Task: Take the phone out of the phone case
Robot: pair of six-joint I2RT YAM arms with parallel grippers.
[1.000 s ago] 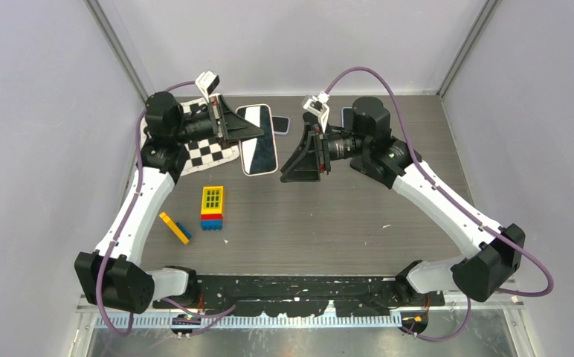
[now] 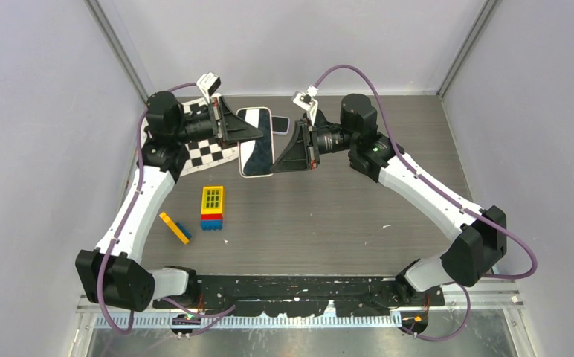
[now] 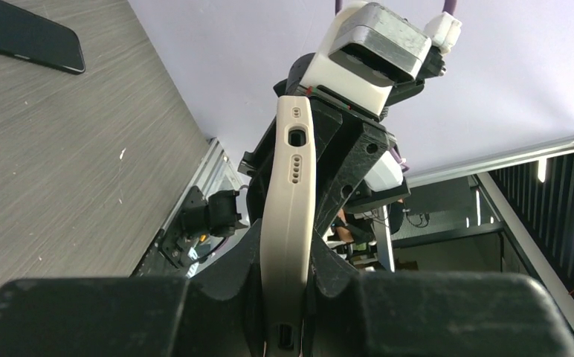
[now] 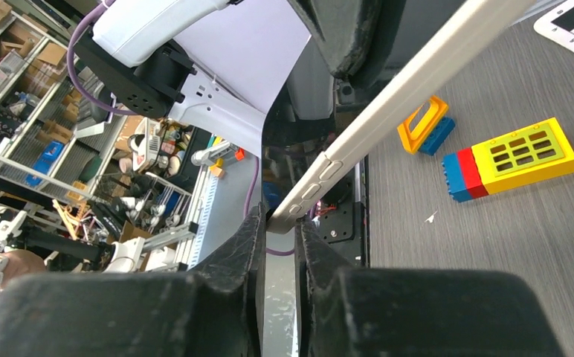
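The phone [image 2: 257, 155], in a pale case [image 3: 291, 204], is held up above the table between both arms. My left gripper [image 2: 260, 134] is shut on the cased phone at its upper side; the case's end with its cutouts shows in the left wrist view. At the lower right corner of the case, my right gripper has the corner between its fingertips, with a narrow gap below; whether it grips firmly cannot be told. The dark glass [image 4: 299, 126] sits within the case edge, buttons showing along that edge.
Another phone [image 3: 31, 37] lies on the table behind. Toy bricks [image 2: 212, 207] and a yellow and blue piece [image 2: 175, 227] lie front left. A checkered board [image 2: 210, 152] is under the left arm. The table's middle and right front are clear.
My right gripper has come left to the case's lower corner and its fingers have drawn closer together.
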